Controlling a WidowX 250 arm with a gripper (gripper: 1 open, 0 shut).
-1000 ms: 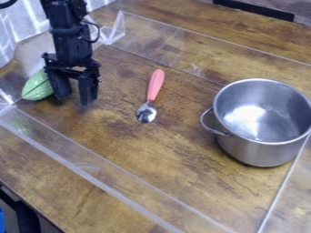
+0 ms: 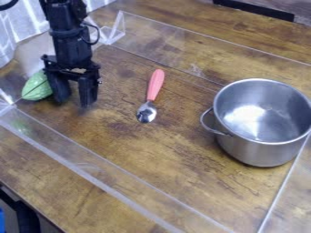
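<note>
My black gripper (image 2: 73, 82) is low over the left part of the wooden table, at a green oblong object (image 2: 36, 87) that lies just left of and partly behind its fingers. Whether the fingers are open or shut on anything cannot be made out. A spoon with a pink handle (image 2: 155, 84) lies to the right of the gripper, its metal bowl toward the front. A large steel pot (image 2: 261, 136) stands on the right.
Clear plastic strips or walls run along the edges of the work area. The wooden table (image 2: 158, 173) is bare in front of the spoon and at the back right.
</note>
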